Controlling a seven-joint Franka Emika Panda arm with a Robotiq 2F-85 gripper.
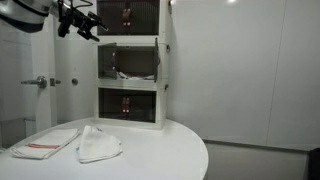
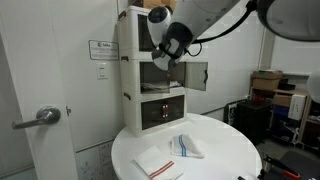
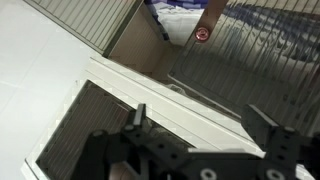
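Observation:
A white cabinet with dark doors stands at the back of the table. Its middle compartment is open, and pale folded cloth lies inside. My gripper hangs high at the cabinet's left, around the level of the upper compartment, open and apart from any cloth. In the wrist view, both fingers stand wide with nothing between them; white and purple cloth shows beyond at the top. Two folded towels rest on the table: a red-striped one and a whiter one.
The open cabinet door sticks out to the right in exterior view 2. Bare white table lies right of the towels. A room door with a handle is at the left. Wooden shelving stands farther off.

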